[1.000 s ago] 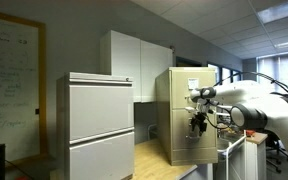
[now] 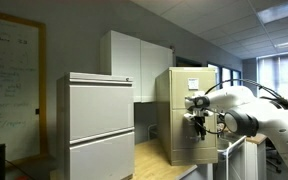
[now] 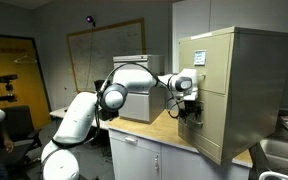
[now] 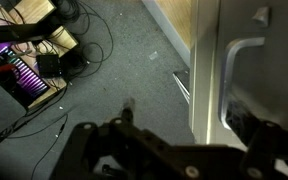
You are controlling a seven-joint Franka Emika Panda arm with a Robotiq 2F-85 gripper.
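Observation:
A tall beige filing cabinet (image 3: 212, 75) stands on the wooden counter, its drawer front facing my arm. My gripper (image 3: 191, 121) is close to that front at about mid height. In the wrist view, the two dark fingertips of my gripper stand wide apart, with no object visible between them. The right fingertip (image 4: 241, 120) overlaps the cabinet face (image 4: 271, 75) in view, beside a curved handle (image 4: 234, 52). Whether it touches the handle cannot be told. The left fingertip (image 4: 127, 112) is over the floor, clear of the cabinet.
A lighter two-drawer cabinet (image 2: 101, 125) stands farther along the counter (image 2: 156, 160). White wall cupboards (image 2: 137, 65) hang behind. On the floor lie cables (image 4: 84, 35) beside lit equipment (image 4: 19, 72). A sink (image 3: 284, 155) lies beyond the tall cabinet.
In exterior view 1 my wrist and gripper have shifted slightly to the left along the cabinet front. The cabinets look unmoved.

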